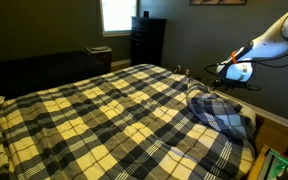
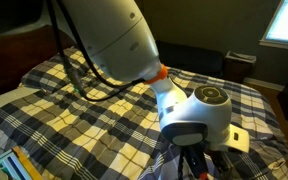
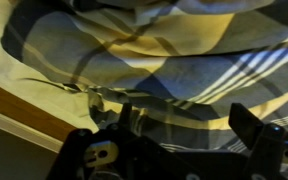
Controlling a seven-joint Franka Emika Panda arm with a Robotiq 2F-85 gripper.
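A black, white and yellow plaid blanket [image 1: 114, 115] covers the bed. Its far right corner is bunched into a raised fold [image 1: 216, 110], which drops over the right side. My gripper [image 1: 222, 83] is over that rumpled part near the bed's right edge. In the wrist view the gripper is open, its two dark fingers [image 3: 242, 120] wide apart. Wrinkled blanket [image 3: 184, 75] lies beneath, and nothing shows gripped. In the second exterior view the white arm body [image 2: 196, 115] hides most of the blanket around the fingers.
Pale bedding and a wooden edge [image 3: 24, 112] border the blanket in the wrist view. A dark dresser [image 1: 148, 41] stands in the back corner, and a dark bench or sofa [image 1: 44, 72] lies along the back wall. Most of the bed's top is clear.
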